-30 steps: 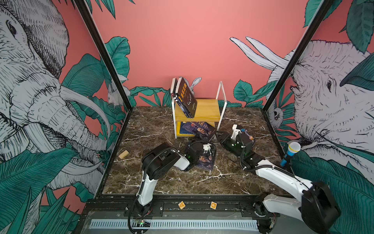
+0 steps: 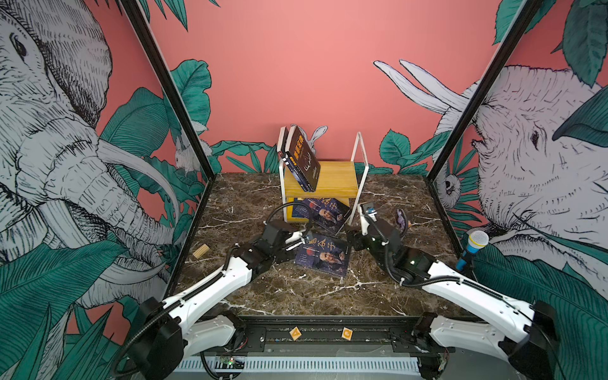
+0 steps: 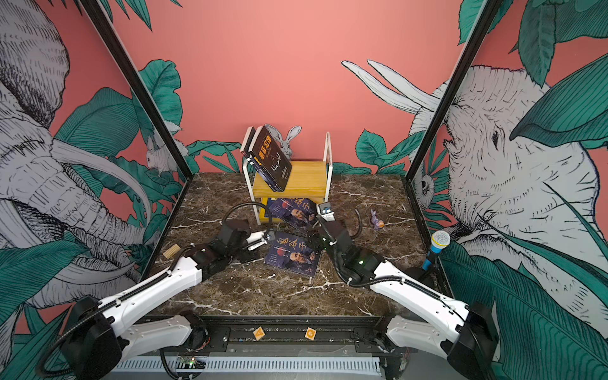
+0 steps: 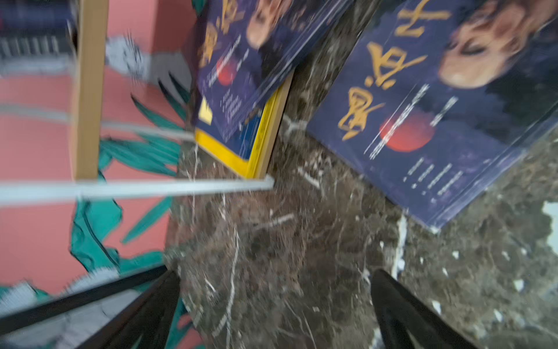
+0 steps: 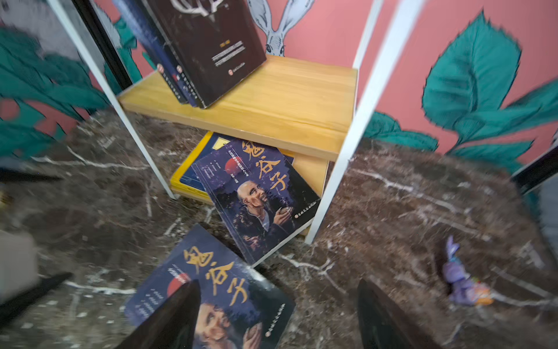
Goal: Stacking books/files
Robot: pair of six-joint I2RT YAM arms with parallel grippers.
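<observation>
A dark blue book (image 2: 321,258) with gold lettering lies on the marble table before the two-tier wooden rack. A matching book (image 5: 255,203) lies askew on the lower shelf, atop a yellow-blue book (image 5: 189,176), sticking out at the front. Dark books (image 3: 272,161) lean on the upper shelf (image 5: 308,104). My left gripper is open beside the table book, above bare table, with nothing between its fingers. My right gripper stands open above the table book's right side, also empty.
A small purple toy (image 3: 376,219) stands on the right; a microphone (image 3: 437,247) is at the right edge. A wooden block (image 3: 171,252) lies on the left. The table is otherwise clear on both sides of the rack.
My left arm has swung out and turned from over the table book, uncovering more of it. My right arm has shifted toward the front and up, away from the rack.
</observation>
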